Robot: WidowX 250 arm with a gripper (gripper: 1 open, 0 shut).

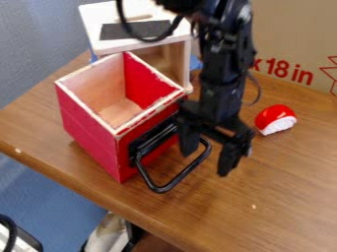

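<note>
A red wooden box (95, 115) with a pale interior stands on the table, a black handle or frame (157, 186) jutting low from its right side, slanting out over the tabletop. My black gripper (211, 150) is just right of the box, beside the upper part of that frame; it is blurred, and whether its fingers touch the frame or hold anything is unclear. A red-and-white round object (275, 120) lies to the right of my arm.
A white stand (102, 22) with a dark strip is behind the box. A cardboard panel (297, 39) backs the table. The wooden tabletop (263, 202) is clear at front right; its left edge drops to a blue floor.
</note>
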